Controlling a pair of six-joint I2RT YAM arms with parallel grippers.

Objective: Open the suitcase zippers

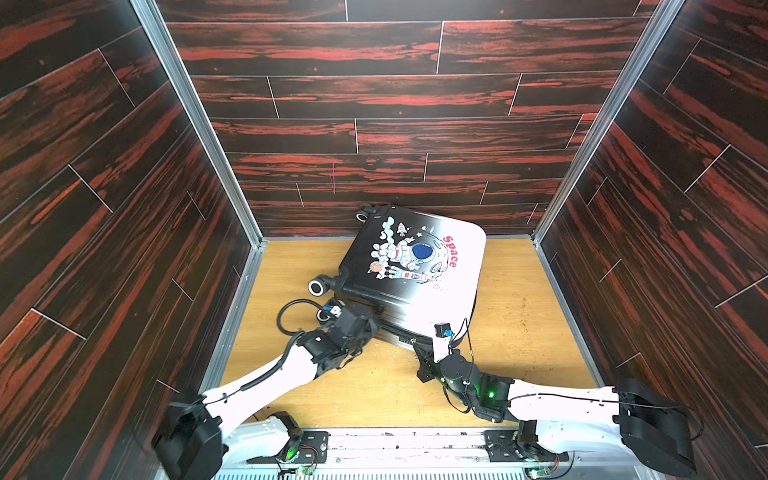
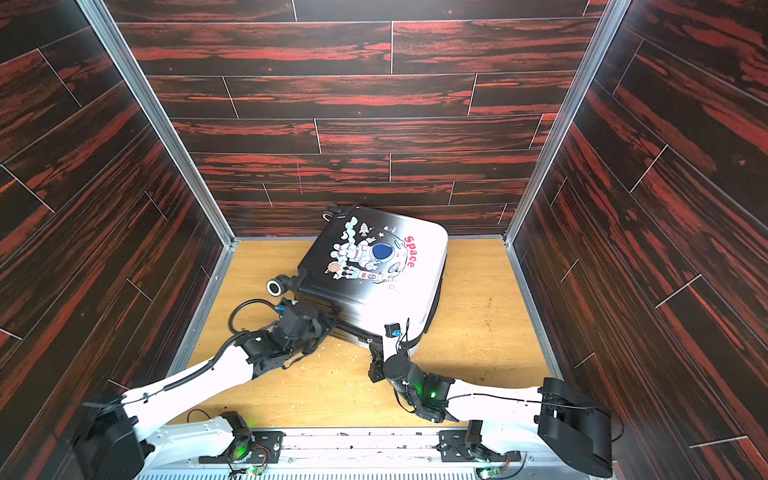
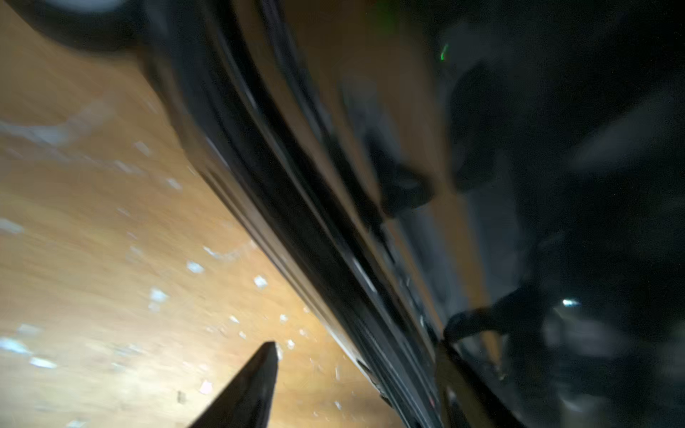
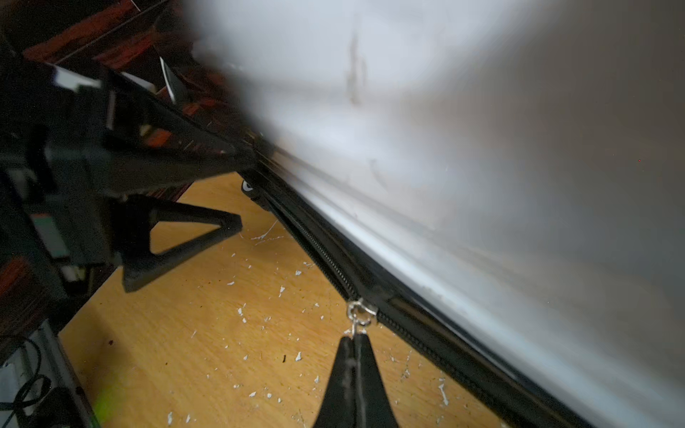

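A black-and-white suitcase [image 1: 424, 288] with a "Space" astronaut print lies tilted on the table, its dark zipper band along the near side. In the right wrist view my right gripper is shut on a silver zipper pull [image 4: 360, 312] on that band. My left gripper is part open over the band near the wheeled left corner, its fingers either side of the blurred band in the left wrist view.
Suitcase wheels [image 1: 318, 285] stick out at the left. Bare wooden table [image 1: 536, 312] shows to the right and in front, enclosed by dark panelled walls.
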